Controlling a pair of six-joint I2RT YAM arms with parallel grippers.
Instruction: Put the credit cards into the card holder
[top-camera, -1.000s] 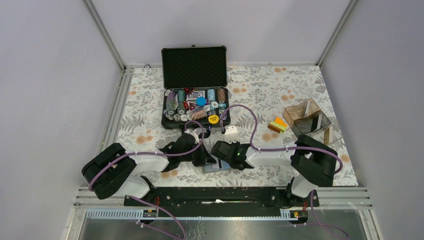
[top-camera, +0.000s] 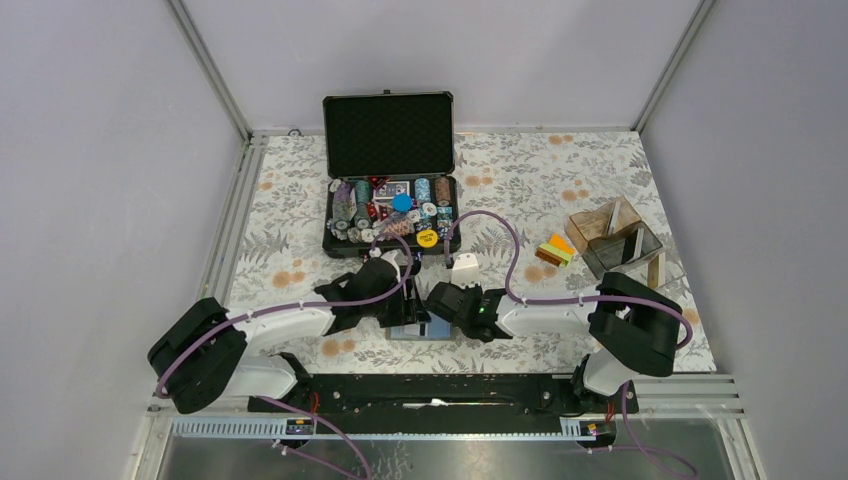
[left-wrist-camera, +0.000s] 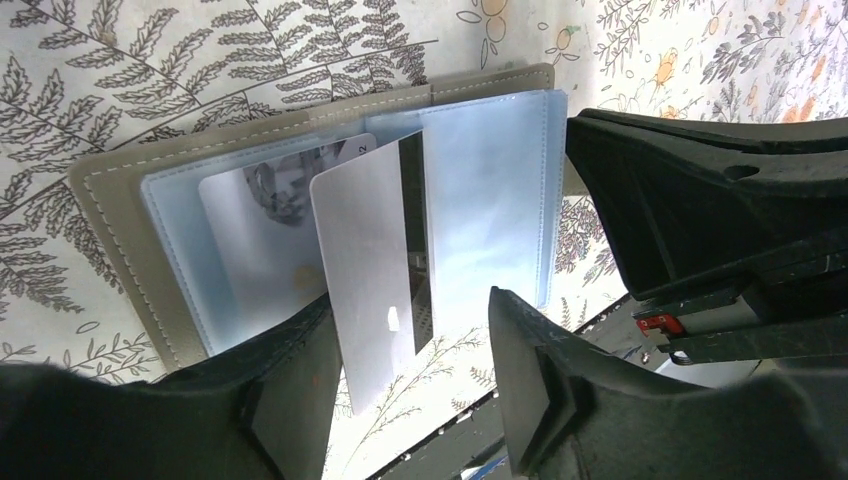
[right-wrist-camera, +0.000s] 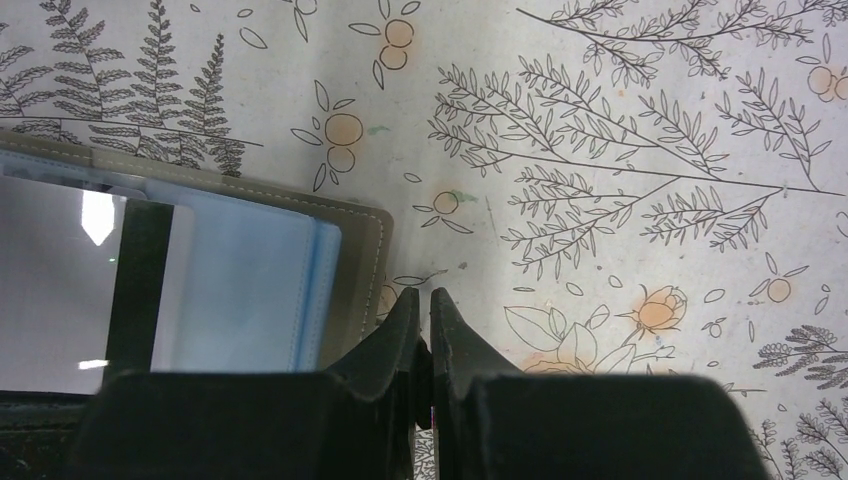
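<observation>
The card holder, grey-brown with blue sleeves, lies open on the table at front centre, mostly under both arms in the top view. A white card with a dark stripe lies aslant across it in the left wrist view, over another card in a sleeve. My left gripper is part open around that striped card, one finger at its left edge. My right gripper is shut at the holder's right edge; what is between its fingers is mostly hidden, a dark sliver low between them.
An open case of poker chips stands behind the grippers. Sponges and a divided box are on the right. The table's back right is clear.
My left gripper has moved left and slightly toward the back, and the card holder has shifted left with it. The right arm has moved very slightly right.
</observation>
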